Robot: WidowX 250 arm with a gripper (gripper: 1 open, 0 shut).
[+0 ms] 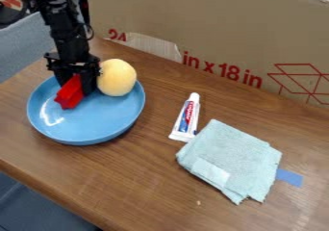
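Observation:
My black gripper (73, 71) reaches down from the top left over a blue plate (90, 127), shut on a red object (69, 94) that is tilted above the plate's left part; its fingertips are partly hidden. A pale yellow round object (117, 77) sits on the plate just right of the gripper.
A toothpaste tube (186, 117) lies right of the plate. A folded light-blue cloth (232, 160) lies at the right, with blue tape (290, 177) beside it. A cardboard panel (218, 33) stands along the back. The wooden table's front is clear.

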